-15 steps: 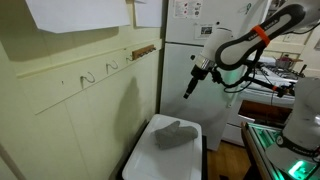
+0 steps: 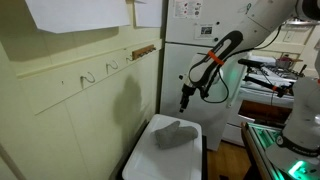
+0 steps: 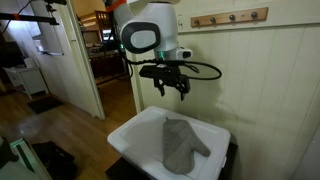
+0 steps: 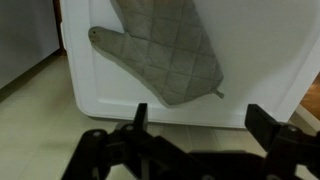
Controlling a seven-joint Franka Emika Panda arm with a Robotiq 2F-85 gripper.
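A grey quilted oven mitt [image 4: 170, 50] lies flat on a white tabletop [image 4: 105, 100], its thumb pointing left in the wrist view. The mitt [image 3: 184, 145] also shows whole in exterior view 2, toward the table's right half. Above the table, clear of the mitt, hangs my black gripper [image 3: 172, 93]. Its two fingertips stand wide apart at the bottom of the wrist view, and nothing is between them. In exterior view 1 the gripper [image 2: 184, 106] is beyond the mitt [image 2: 175, 134], near the fridge.
A wooden rail with pegs [image 3: 231, 17] is fixed to the pale wall, and several hooks [image 2: 87, 78] show on that wall. A white fridge [image 2: 190, 60] stands behind the arm. Much of the tabletop around the mitt is bare.
My arm and gripper have shifted slightly, with the arm drawing a little left and lower in exterior view 1. The mitt lies where it was.
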